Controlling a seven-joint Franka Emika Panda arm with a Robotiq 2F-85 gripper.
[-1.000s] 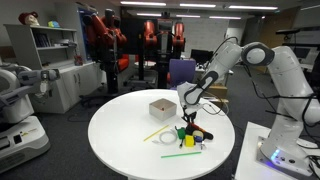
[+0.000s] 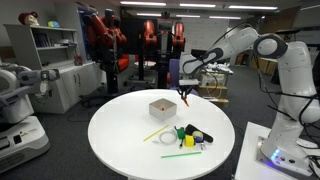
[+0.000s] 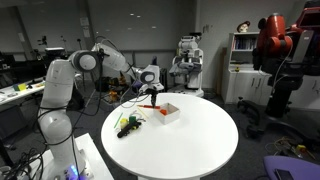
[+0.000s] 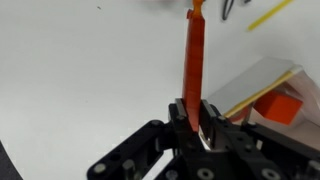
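An orange-red stick-like item [image 4: 193,60] is pinched between the fingers of my gripper, its length reaching forward from the fingers in the wrist view. In exterior view 1 the gripper [image 2: 184,92] hangs above the table, right of a beige open box [image 2: 163,108], with the orange item [image 2: 185,99] pointing down from it. The box [image 4: 250,88] shows at the lower right of the wrist view, an orange-red block [image 4: 278,105] inside it. From the other side, the held item [image 3: 150,107] appears near the box [image 3: 170,115].
Several small things lie on the white round table [image 2: 115,125]: a yellow stick [image 2: 156,132], a green stick [image 2: 180,155], a yellow block [image 2: 187,142] and a black object [image 2: 203,132]. The table's left side is clear.
My gripper has risen from among the small objects and moved back toward the box, carrying the orange item. The box and the table objects look unmoved.
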